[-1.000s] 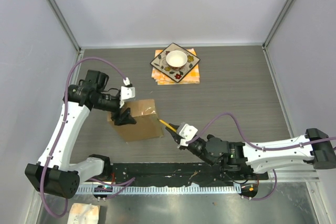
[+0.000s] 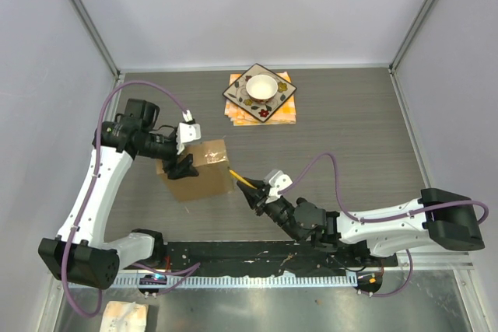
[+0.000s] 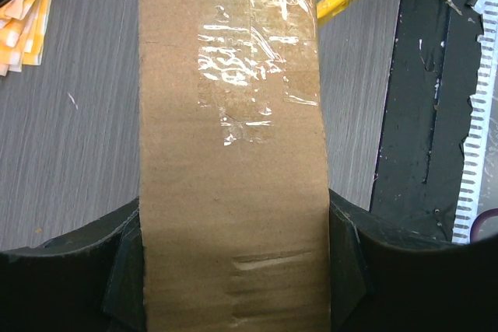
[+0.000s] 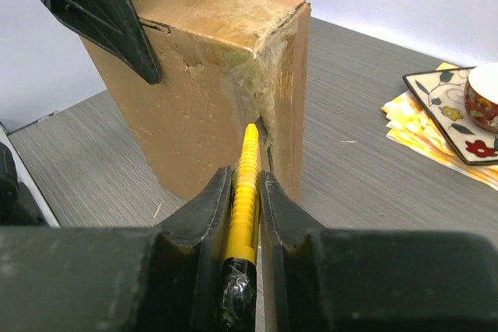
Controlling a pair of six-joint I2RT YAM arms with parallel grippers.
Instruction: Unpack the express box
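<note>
A taped brown cardboard box (image 2: 204, 176) stands on its side at the left of the table. My left gripper (image 2: 177, 162) is shut on it, gripping across its top, as the left wrist view (image 3: 233, 192) also shows. My right gripper (image 2: 250, 192) is shut on a yellow box cutter (image 4: 245, 200), whose tip reaches the taped seam at the box's near right end (image 4: 276, 91); whether the blade is in the cardboard I cannot tell.
A square patterned plate (image 2: 241, 95) with a bowl (image 2: 261, 85) lies on orange checked napkins (image 2: 282, 114) at the back. The right of the table (image 2: 350, 138) is clear.
The box has moved slightly left. My right gripper has shifted a little left with the cutter, and its arm has swung slightly.
</note>
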